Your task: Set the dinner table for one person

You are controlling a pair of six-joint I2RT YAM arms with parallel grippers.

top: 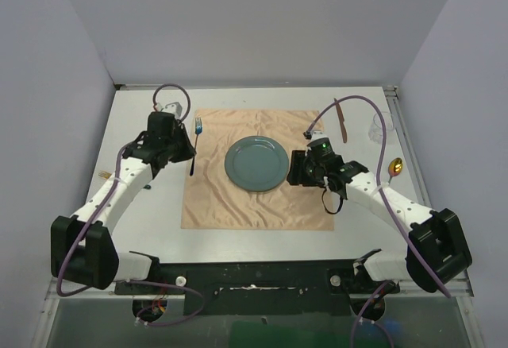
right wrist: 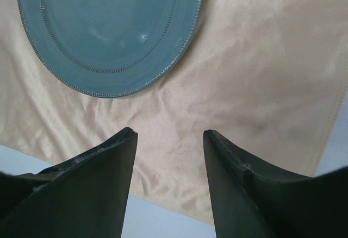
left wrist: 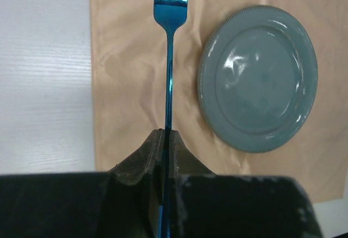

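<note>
A blue fork is pinched by its handle in my left gripper, tines pointing to the far side. In the top view my left gripper hangs over the left strip of the peach placemat, left of the grey-green plate, with the fork not touching the plate. Just right of the plate, my right gripper is open over bare cloth, nothing between its fingers. The plate lies flat on the placemat.
On the right stand a clear glass, a brown-handled knife and a gold spoon. Left of the placemat lies a gold utensil, partly covered by my left arm. The placemat's far part is clear.
</note>
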